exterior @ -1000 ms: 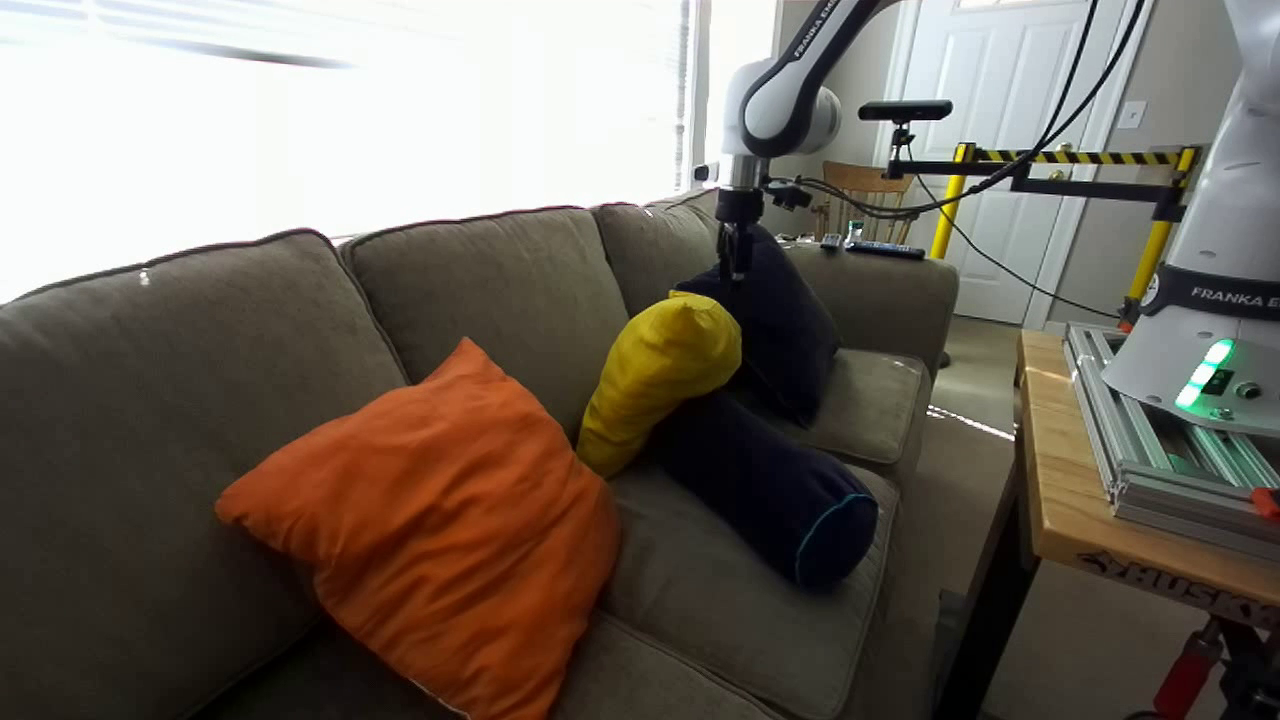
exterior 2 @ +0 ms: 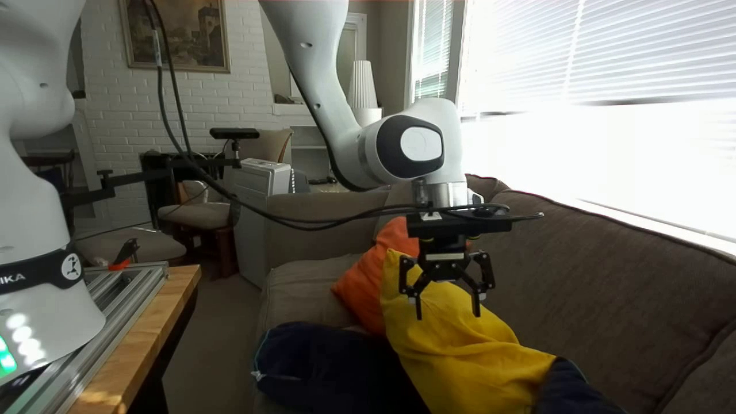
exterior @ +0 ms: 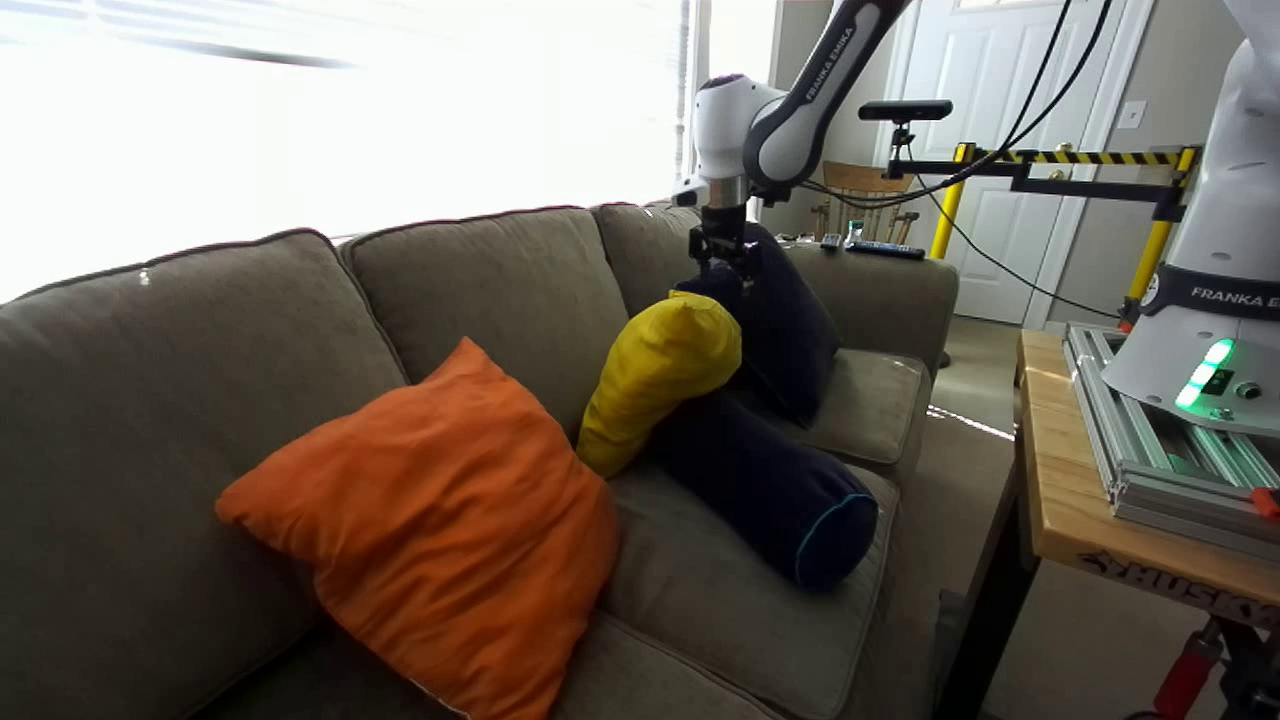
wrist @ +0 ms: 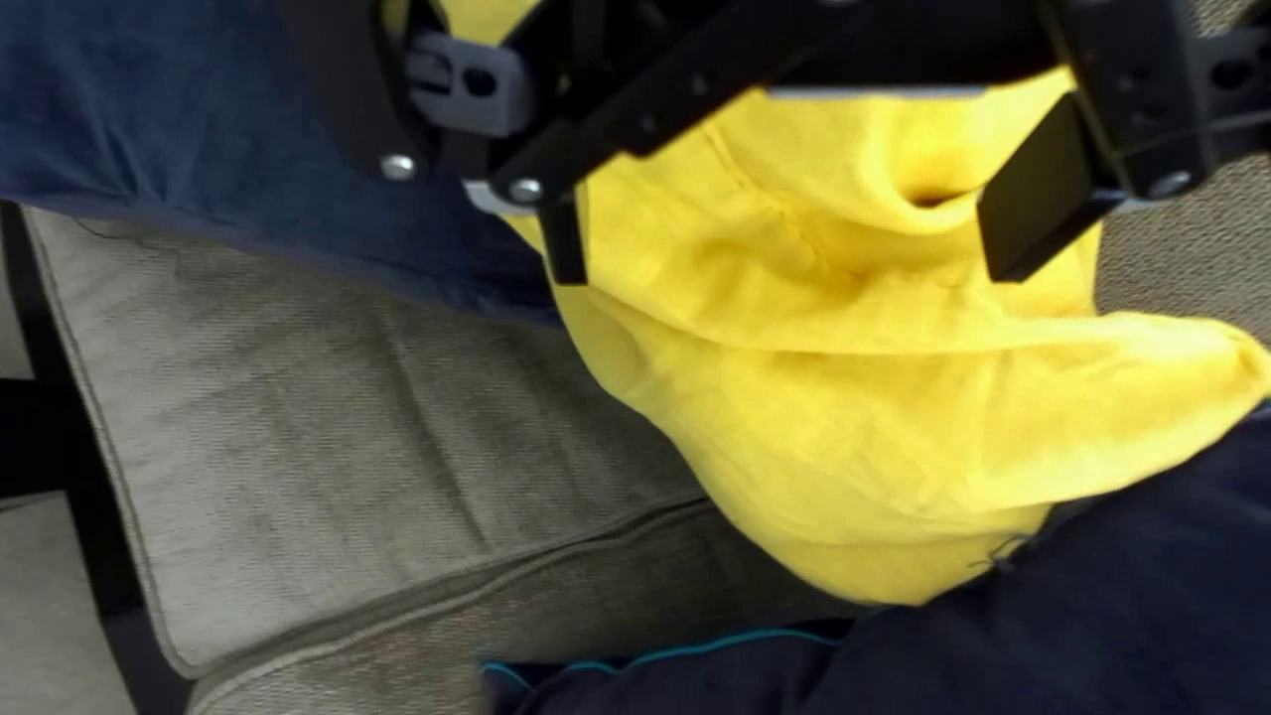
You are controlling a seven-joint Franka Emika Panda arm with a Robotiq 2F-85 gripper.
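My gripper (exterior 2: 448, 314) hangs open over the yellow pillow (exterior 2: 441, 338), its fingers pointing down with nothing between them. In the wrist view the yellow pillow (wrist: 834, 393) spreads below and between the spread fingertips. Whether the tips touch its cloth cannot be told. The yellow pillow (exterior: 660, 372) leans across a navy bolster (exterior: 780, 498) with teal piping. Behind it, a navy pillow (exterior: 792, 324) rests toward the sofa's far arm. An orange pillow (exterior: 444, 528) lies tilted against the backrest.
The grey sofa (exterior: 492, 276) runs along a bright window; its backrest rises close behind my gripper. A wooden table (exterior: 1068, 480) carries the robot base in front of the sofa. Remotes (exterior: 885, 250) lie on the far sofa arm. Cables (exterior 2: 290, 224) hang along my arm.
The gripper has shifted left and slightly down in exterior view 1, and the wrist has turned. The pillows look unmoved.
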